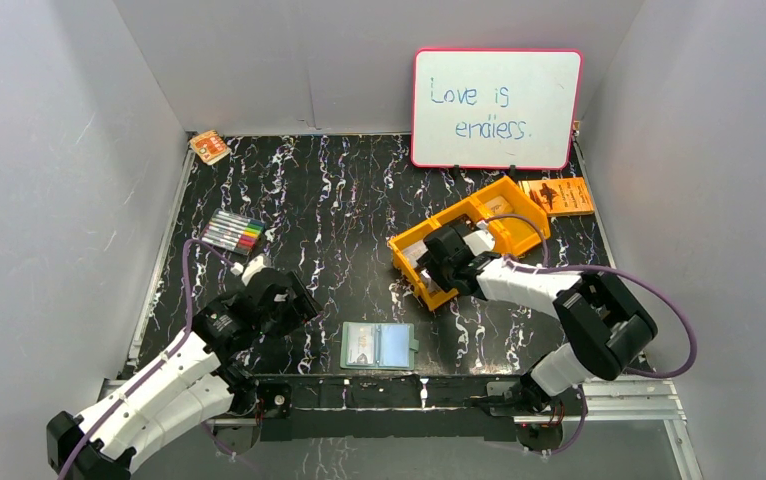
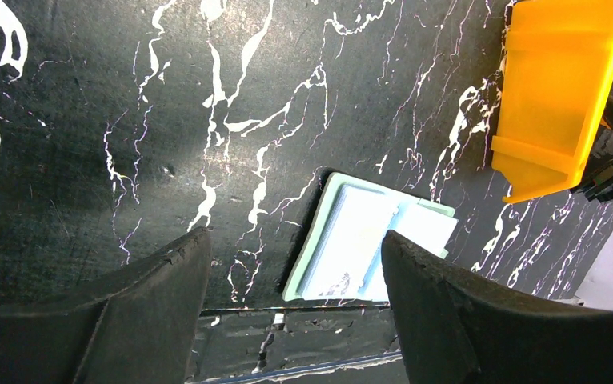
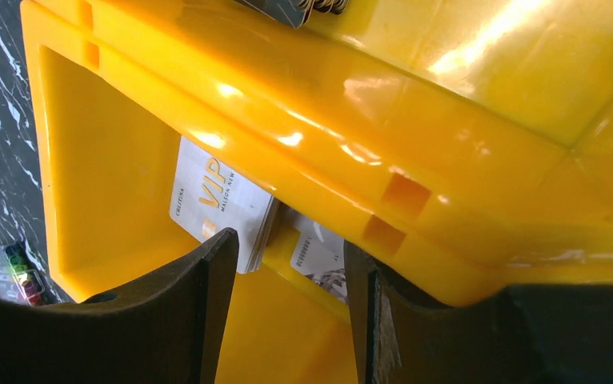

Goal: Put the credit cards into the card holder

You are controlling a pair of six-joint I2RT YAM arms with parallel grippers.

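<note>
The open card holder, pale green with clear sleeves, lies flat near the table's front edge. White credit cards marked VIP lean as a stack inside the yellow bin, and another card rests lower beside them, partly hidden by the bin's divider. My right gripper reaches into the bin, fingers apart around the space near the cards, none clearly held. In the left wrist view my left gripper hovers to the left of the card holder, open and empty.
The yellow bin has high walls and a divider; a spiral-bound item sits in its other part. Markers lie at the left, an orange book behind the bin. The table's middle is clear.
</note>
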